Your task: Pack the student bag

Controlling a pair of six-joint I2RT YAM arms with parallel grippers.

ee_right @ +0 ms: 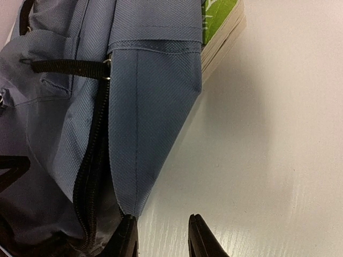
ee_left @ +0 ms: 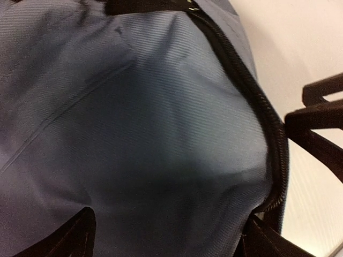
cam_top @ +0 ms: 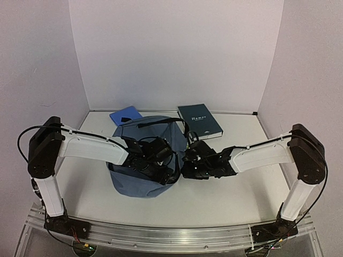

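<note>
The blue-grey bag (cam_top: 134, 187) lies on the left-middle of the table, partly hidden under my left arm. In the left wrist view its fabric (ee_left: 177, 123) fills most of the picture, edged by a black zipper (ee_left: 252, 85). My left gripper is open over the bag, its fingers wide apart with cloth between or beneath them; one finger is at the zipper edge. My right gripper is open beside the bag's right side, bare table showing between its fingers. The tip of a bag flap (ee_right: 153, 107) reaches its left finger (ee_right: 127, 235).
A dark book (cam_top: 200, 120) marked "Humor" lies behind the bag to the right, and a blue flat item (cam_top: 125, 115) lies behind it to the left. A green-covered book (ee_right: 218, 19) shows past the flap. Table on the right is clear (cam_top: 241, 198).
</note>
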